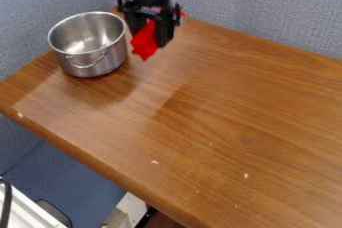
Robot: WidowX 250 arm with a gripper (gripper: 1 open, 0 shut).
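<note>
A red object [144,42] hangs from my black gripper [146,25] at the top centre of the camera view, just right of the steel pot [87,45]. My gripper is shut on the red object, whose shape is partly blurred. The pot stands upright at the table's back left.
The wooden table [221,132] is clear across its middle and right. Grey padded walls line the back and left. Beyond the front-left edge lies a blue floor with some white and black items.
</note>
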